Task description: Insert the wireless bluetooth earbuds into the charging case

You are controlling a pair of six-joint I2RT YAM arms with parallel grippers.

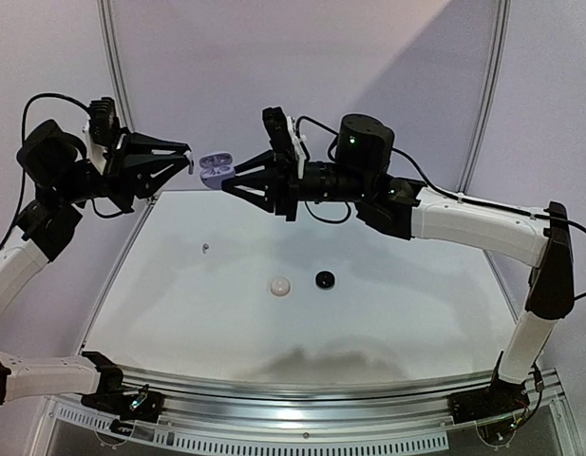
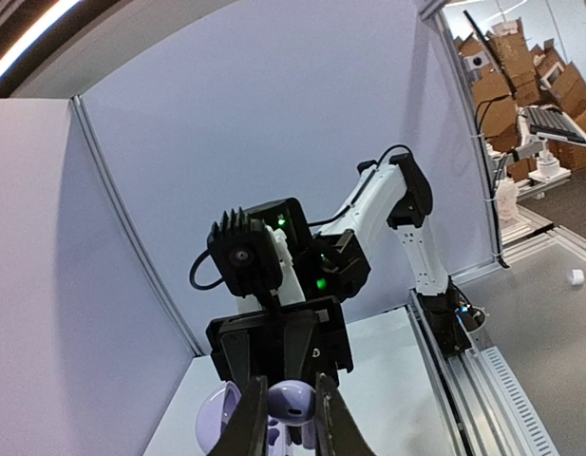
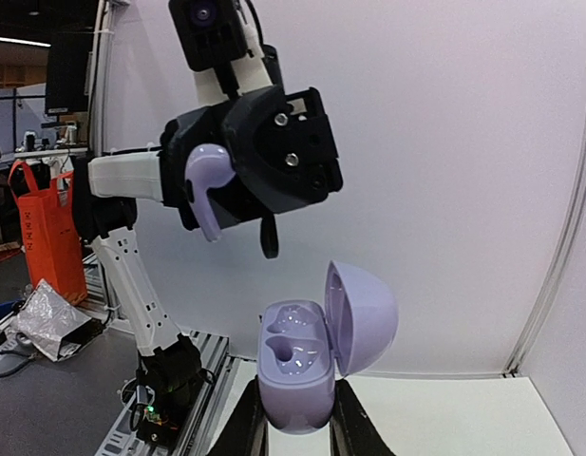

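My left gripper (image 1: 189, 155) is shut on a lilac earbud, whose stem hangs down in the right wrist view. My right gripper (image 1: 227, 180) is shut on the lilac charging case (image 3: 297, 380), held in the air with its lid (image 3: 367, 318) open. Inside the case, moulded hollows show, one with a dark hole. In the top view a small gap separates the earbud from the case. From the right wrist camera, the earbud (image 3: 208, 180) appears up and left of the case. The left wrist view shows the case (image 2: 209, 423) partly hidden behind the earbud and fingers.
Below, the white table (image 1: 387, 323) is mostly bare. A white round piece (image 1: 279, 286) and a black one (image 1: 325, 279) lie near its middle. Farther left lies a tiny greyish item (image 1: 205, 248), too small to identify. Walls enclose the back and sides.
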